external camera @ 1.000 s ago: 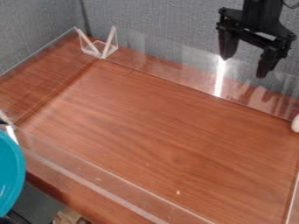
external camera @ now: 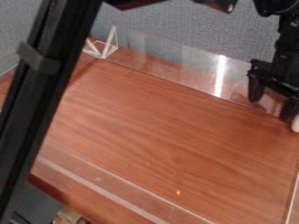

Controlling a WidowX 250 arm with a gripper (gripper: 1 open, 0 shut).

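Note:
My black gripper [external camera: 271,86] is at the right, low beside the clear back wall of the wooden tray, its two fingers apart, nothing visible between them. A small white object [external camera: 295,123] sits at the right edge, just below the gripper, partly out of view.
The wooden surface [external camera: 163,140] is bare, bordered by clear walls. A clear plastic stand [external camera: 103,45] is at the back left. A large dark bar [external camera: 35,87] crosses the left foreground, hiding what lies behind it.
My gripper has moved down and slightly right. A dark bar has entered the left foreground, covering the area where a blue round object showed earlier.

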